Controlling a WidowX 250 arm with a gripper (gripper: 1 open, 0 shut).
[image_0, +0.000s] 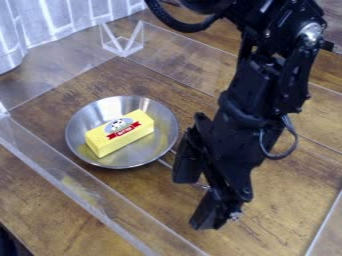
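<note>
A metal pan (103, 108) rests on the wooden surface at left, with a yellow box (119, 133) lying inside it, a red label and cow picture on its top. My black gripper (201, 188) is low, right of the pan and toward the front, over the pan's handle, which it mostly hides. Whether its fingers are open or shut is unclear in this dark view.
Clear plastic walls edge the wooden area along the front left and right. A small clear plastic piece (122, 38) stands at the back left, beside a white curtain. Bare wood lies around the pan and at the right.
</note>
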